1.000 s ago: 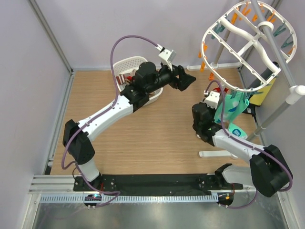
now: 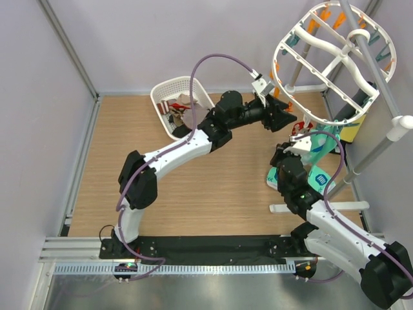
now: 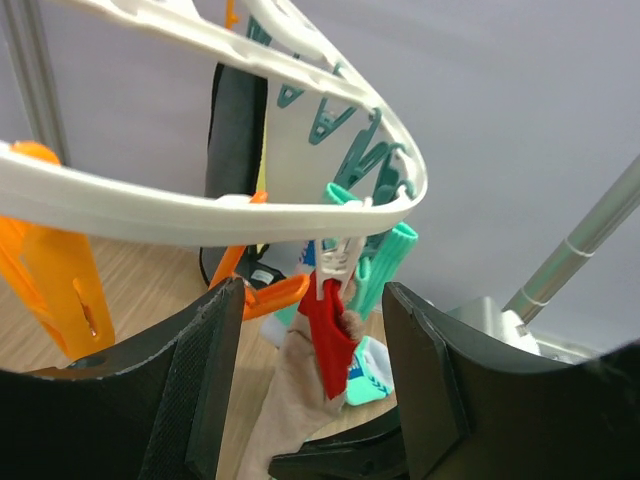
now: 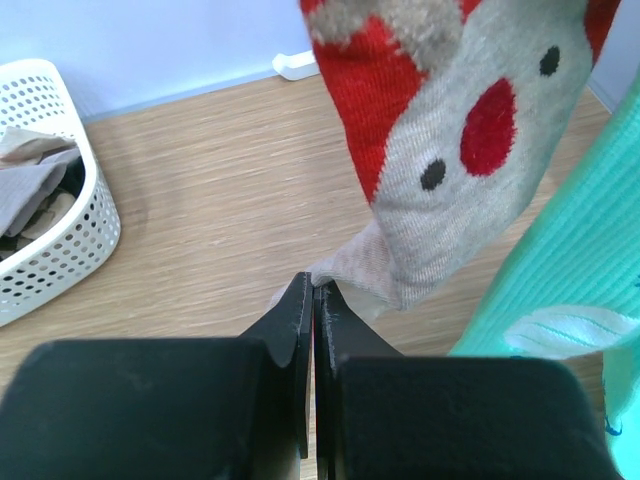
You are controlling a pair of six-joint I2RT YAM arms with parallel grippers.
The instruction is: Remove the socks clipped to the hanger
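A grey and red sock with a face (image 4: pixel 480 130) hangs by a white clip (image 3: pixel 338 260) from the rim of the round white hanger (image 2: pixel 279 53). My right gripper is shut on the lower edge of this sock, below the hanger. Beside it hangs a mint-green sock (image 4: pixel 575 240), held by teal clips (image 3: pixel 365 160) on the same rim. My left gripper stands part open near the rim, with nothing between its fingers; the clipped sock shows beyond the gap. An orange clip (image 3: pixel 270 295) is close to the left fingers.
A white basket (image 2: pixel 161 97) with several socks stands at the back of the floor. Metal poles (image 2: pixel 381 84) hold the hanger on the right. Teal and white items (image 2: pixel 319 179) lie below it. The middle floor is clear.
My left gripper has moved right toward the hanger rim. The right gripper has shifted right, closer to the hanging socks.
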